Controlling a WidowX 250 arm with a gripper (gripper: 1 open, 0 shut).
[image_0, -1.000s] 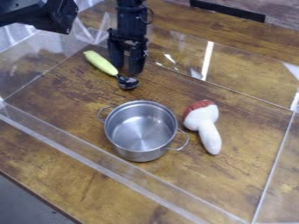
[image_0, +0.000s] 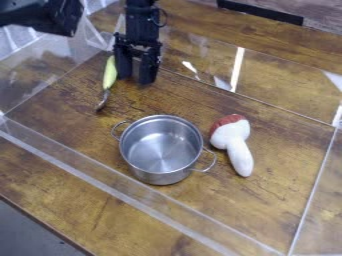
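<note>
My black gripper (image_0: 136, 64) is low over the table at the upper left, open. Beside it on the left is a pale yellow-green handled utensil (image_0: 110, 75) with a shiny metal end (image_0: 102, 100) pointing toward the viewer; whether the fingers touch it cannot be told. A steel pot (image_0: 160, 150) with two handles stands in the lower middle. Right of it lies a white toy mushroom (image_0: 235, 148) with a red speckled top.
The wooden table (image_0: 74, 175) has clear barriers around its sides. Free room shows left of the pot and behind the mushroom.
The utensil has turned, its metal end swinging left and its handle standing more in line with the view. My gripper has shifted slightly left and down.
</note>
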